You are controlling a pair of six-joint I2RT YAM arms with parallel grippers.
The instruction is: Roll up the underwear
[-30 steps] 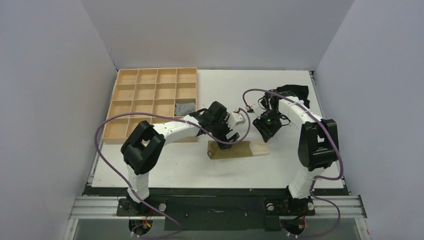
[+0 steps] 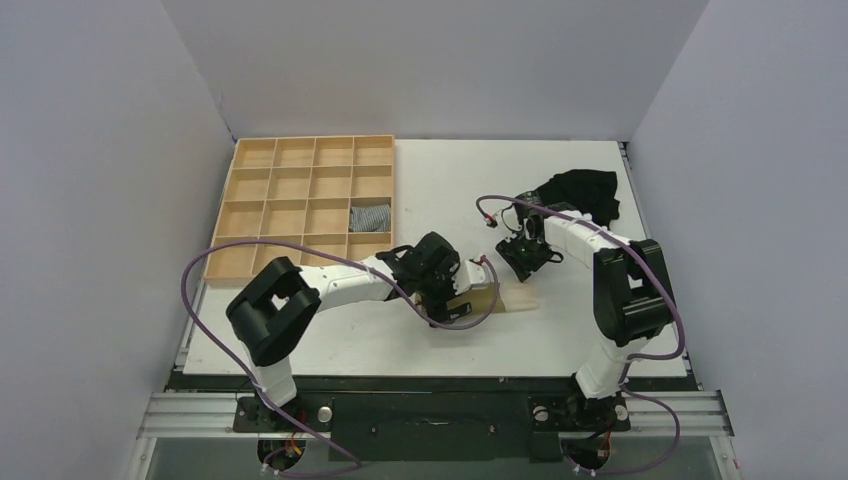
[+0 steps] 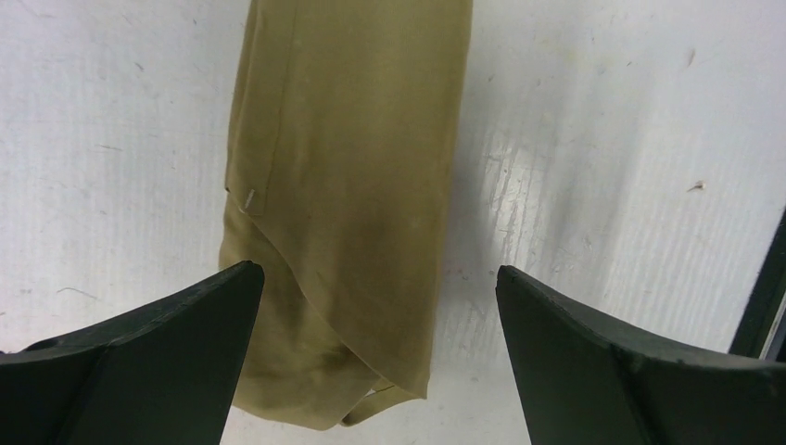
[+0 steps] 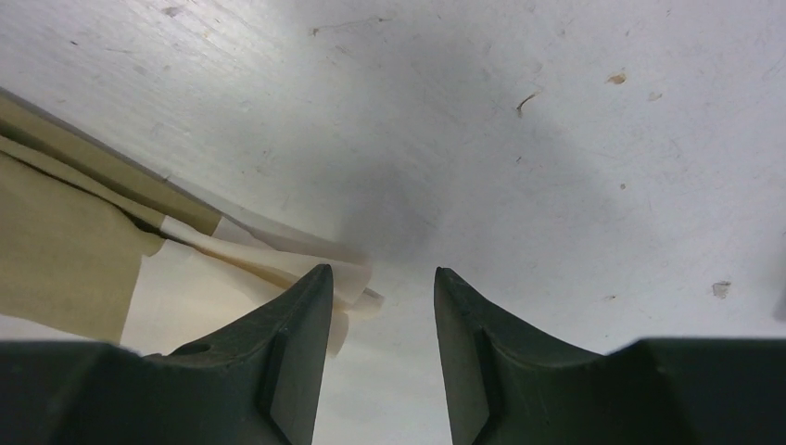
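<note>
The olive underwear [image 3: 352, 185] lies folded in a long strip on the white table, with a cream band [image 4: 204, 297] at its right end. My left gripper stands open over the strip's left end, where a loose lower flap shows; nothing is held between its fingers. My right gripper is part open just above and behind the cream end, which lies by its left finger in the right wrist view. Its gap is mostly empty table, with the tip of the cream end showing at its left side.
A wooden grid box [image 2: 290, 185] fills the back left, with grey striped cloth [image 2: 370, 219] in one cell. A dark cloth pile [image 2: 585, 190] lies at the back right. The table is clear at the front.
My left gripper has moved down toward the front, over the underwear's left end. My right gripper has shifted slightly toward the front left, nearer the cream end.
</note>
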